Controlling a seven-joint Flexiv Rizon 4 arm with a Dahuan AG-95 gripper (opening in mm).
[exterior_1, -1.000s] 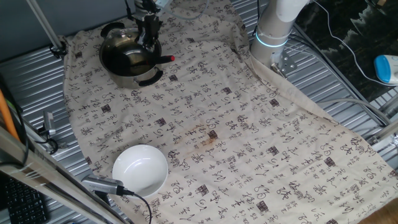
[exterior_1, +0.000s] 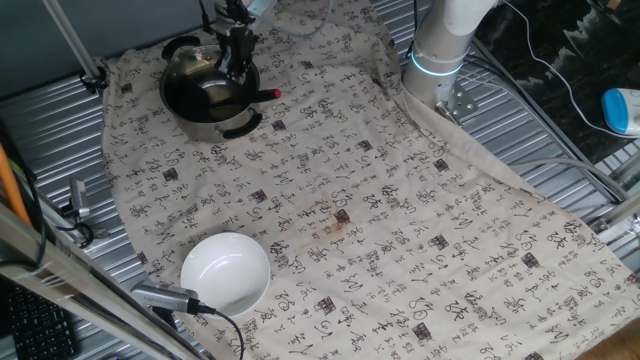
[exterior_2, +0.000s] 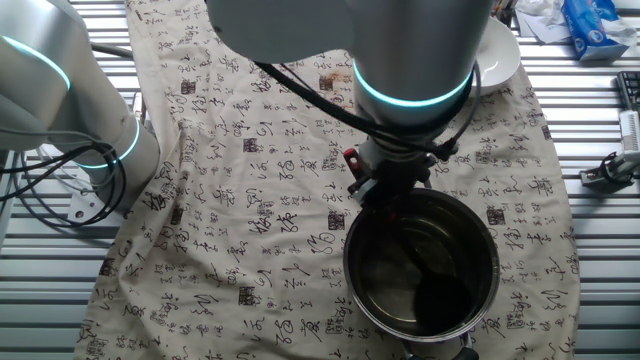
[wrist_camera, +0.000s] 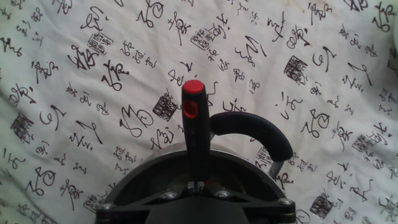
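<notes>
A steel pot (exterior_1: 205, 130) with black handles stands on the patterned cloth. Inside it rests a dark utensil whose black handle (exterior_1: 264, 96), tipped in red, leans out over the rim. My gripper (exterior_1: 238, 74) hangs over the pot, close to that handle. In the wrist view the utensil handle (wrist_camera: 196, 127) points away from the gripper, and its lower part runs in beneath the fingers. Whether the fingers touch or hold it is not clear. The utensil's dark head (exterior_2: 442, 300) lies at the pot's bottom. A white bowl (exterior_1: 226, 272) sits apart, its inside looking empty.
A silver camera-like device (exterior_1: 168, 297) with a cable is beside the bowl. The robot base (exterior_1: 437, 62) stands at the cloth's far edge. Between pot and bowl the cloth (exterior_1: 350, 170) is bare. A blue tissue pack (exterior_2: 597, 30) lies at the side.
My gripper has shifted very slightly above the pot. The pot, utensil and bowl look the same as before.
</notes>
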